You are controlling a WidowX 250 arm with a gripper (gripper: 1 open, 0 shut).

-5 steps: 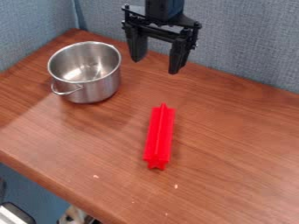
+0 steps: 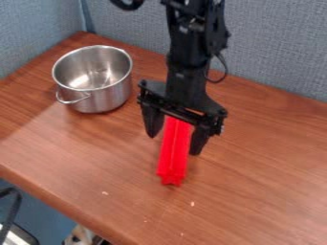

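Observation:
A long red object (image 2: 173,163) lies lengthwise on the wooden table (image 2: 255,191). My black gripper (image 2: 175,136) is low over its far part, open, with one finger on each side of it; whether the fingers touch it is hard to tell. The far end of the red object is partly hidden by the gripper. A steel pot (image 2: 92,78) with side handles stands to the upper left of the gripper.
Grey padded walls (image 2: 281,57) border the table at the back and left. The right half of the table is clear. Dark cables show beyond the front left edge.
My gripper has come forward and down from above the back of the table to around the red object. The pot and red object look unmoved.

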